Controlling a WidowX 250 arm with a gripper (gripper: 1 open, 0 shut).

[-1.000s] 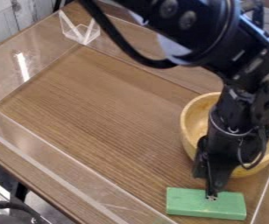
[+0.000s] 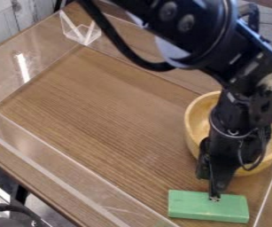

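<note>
My black gripper reaches down at the lower right, its fingertips shut just over a light green rectangular block lying on the wooden tray floor near the front edge. Nothing shows clearly between the fingers. Behind the gripper sits a yellow bowl, partly hidden by the arm.
The wooden tray floor is clear across the middle and left. Clear plastic walls line its edges, with a transparent bracket at the back left. Black cables lie outside at the lower left.
</note>
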